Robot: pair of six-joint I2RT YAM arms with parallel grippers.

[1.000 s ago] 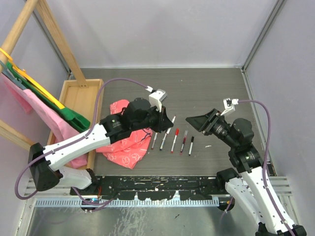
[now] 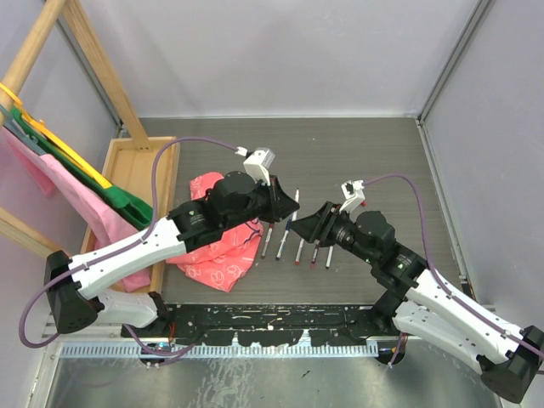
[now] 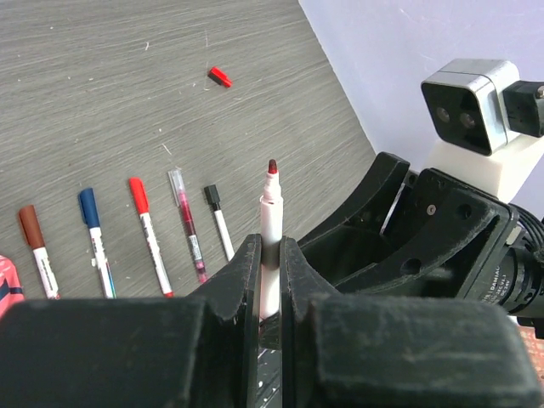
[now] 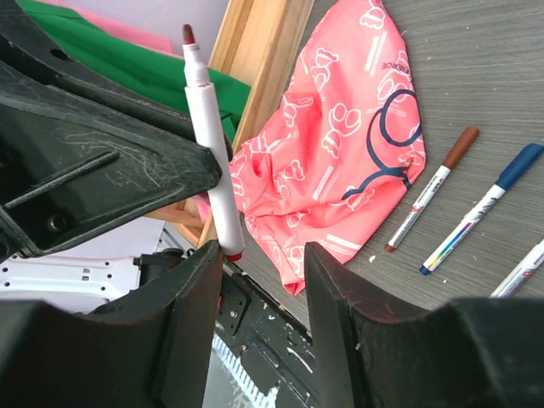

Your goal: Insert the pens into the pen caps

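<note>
My left gripper is shut on a white uncapped pen [image 3: 271, 208], which stands upright with its dark red tip up. In the right wrist view the same pen [image 4: 210, 136] shows its red lower end near the fingertips of my right gripper. The right gripper's fingers stand apart, and a gap shows between them. Whether they touch the pen is unclear. A small loose red cap [image 3: 219, 77] lies on the table, away from both grippers.
Several pens lie in a row on the table, among them a brown one [image 3: 38, 251], a blue one [image 3: 96, 242] and a black one [image 3: 218, 223]. A pink cloth [image 4: 331, 136] lies to the left. Behind the row the table [image 2: 340, 153] is clear.
My right gripper has swung left and in, close to the left gripper. The left gripper, still with the pen, has shifted slightly left and the pen looks more upright.
</note>
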